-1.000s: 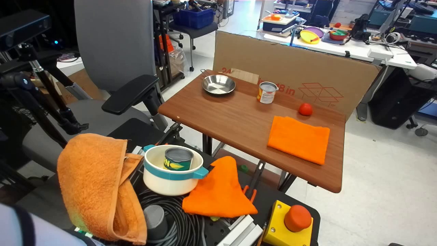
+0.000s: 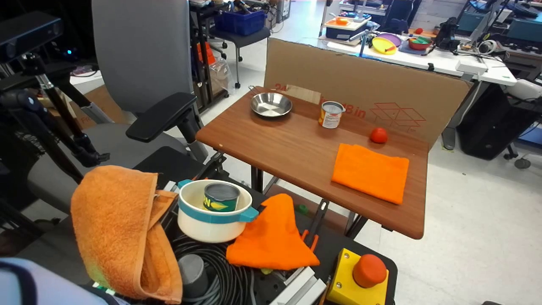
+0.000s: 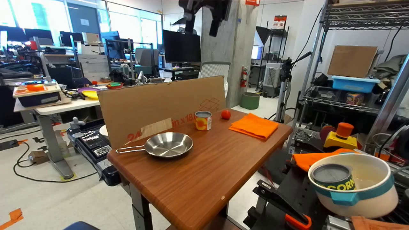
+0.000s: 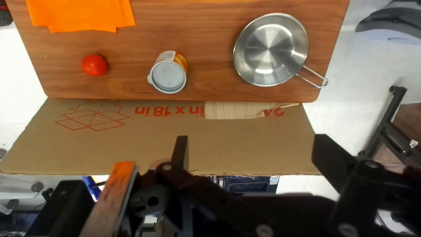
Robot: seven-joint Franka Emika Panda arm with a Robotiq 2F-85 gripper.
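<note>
On the brown table (image 2: 284, 145) a steel pan (image 2: 271, 104) with a wire handle sits near one end. Beside the cardboard stands a can (image 2: 331, 115) with a grey lid, upright. A red tomato (image 2: 379, 135) lies farther along, and a folded orange cloth (image 2: 371, 173) lies flat near the other end. My gripper (image 3: 201, 28) hangs high above the table in exterior view 2. In the wrist view its two dark fingers (image 4: 180, 152) stand wide apart, with nothing between them. Pan (image 4: 270, 49), can (image 4: 168, 75) and tomato (image 4: 94, 65) are all apart from it.
A cardboard sheet (image 2: 355, 76) walls off the table's back edge. A white and teal pot (image 2: 211, 231) holding a corn can (image 2: 221, 197) stands on the black cart, near an orange cloth (image 2: 274, 239) and a red-topped button box (image 2: 369, 270). The table's middle is clear.
The pale arm part at the lower left corner of exterior view 1 has shifted slightly. Everything on the table and cart lies where it was.
</note>
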